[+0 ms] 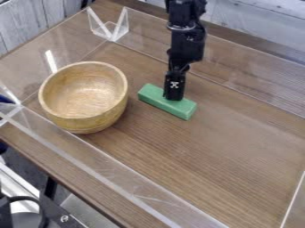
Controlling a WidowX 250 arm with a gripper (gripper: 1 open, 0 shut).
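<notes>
A green rectangular block (167, 105) lies on the wooden table (215, 160), angled, right of a large round tan bowl (84, 93). My dark gripper (174, 91) reaches down from the top centre to the upper part of the block, its fingertips at or just above it. The fingers stand open, though their small dark tips are hard to make out.
A clear plastic piece (107, 25) sits at the back left. Dark cables lie at the lower-left corner. The right and front of the table are clear.
</notes>
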